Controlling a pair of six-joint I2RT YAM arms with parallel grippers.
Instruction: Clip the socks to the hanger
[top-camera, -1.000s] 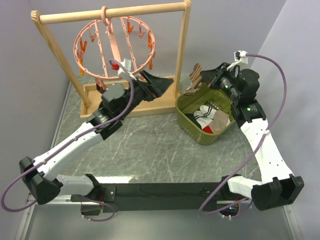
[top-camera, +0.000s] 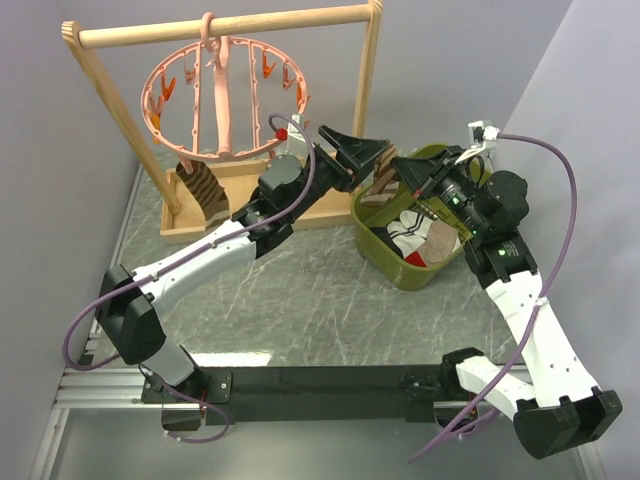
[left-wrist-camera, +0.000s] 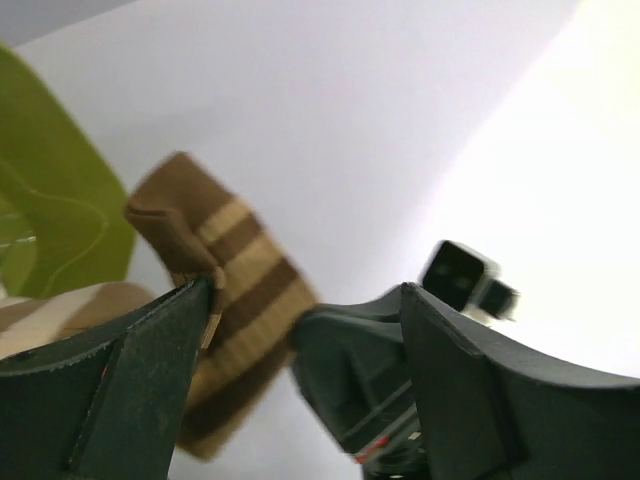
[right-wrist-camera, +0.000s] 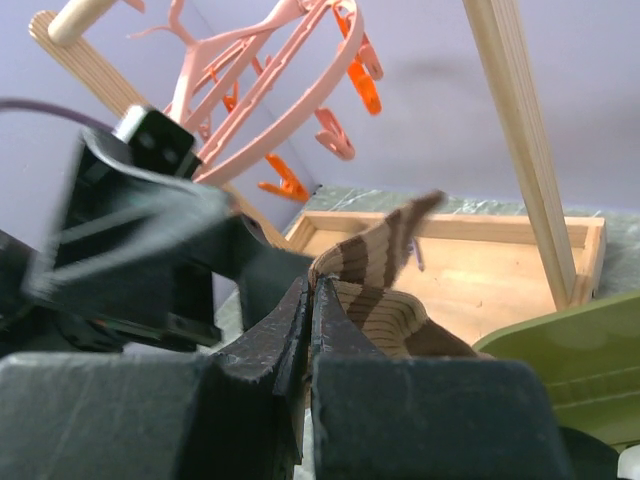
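Observation:
A brown striped sock (top-camera: 385, 178) hangs from my right gripper, which is shut on it above the green bin. My left gripper is part open and at the sock (left-wrist-camera: 240, 300), beside the right gripper; whether it grips the fabric is unclear. The pink round hanger (top-camera: 225, 140) with orange and pink clips hangs from the wooden rack (top-camera: 225, 28). Another striped sock (top-camera: 200, 195) hangs at the hanger's lower left.
The green bin (top-camera: 365, 240) holds several socks, white, dark and beige. The wooden tray (right-wrist-camera: 470, 270) lies under the rack. The marble counter is clear in front.
My left gripper has moved right, up to the sock held by my right gripper, which has shifted slightly to the front and left. The sock at the hanger's left has swung.

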